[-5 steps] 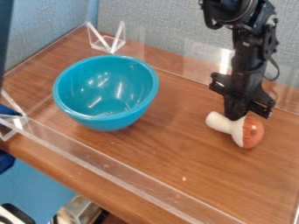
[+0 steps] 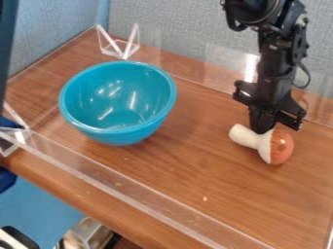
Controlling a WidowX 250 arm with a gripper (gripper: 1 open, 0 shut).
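The black arm comes down from the top right, and its gripper (image 2: 266, 123) sits low over a toy mushroom with a white stem and an orange-red cap (image 2: 278, 148), on the wooden table at the right. The fingertips are at the mushroom's upper side, partly merged with it in this view, so whether they are open, shut or around it is unclear. The mushroom lies on its side, stem pointing left. A teal bowl (image 2: 120, 80) stands empty at the left of the table.
Clear plastic barriers with white brackets (image 2: 119, 41) run along the back and front left of the table. The middle and front right are clear. A grey padded wall stands behind.
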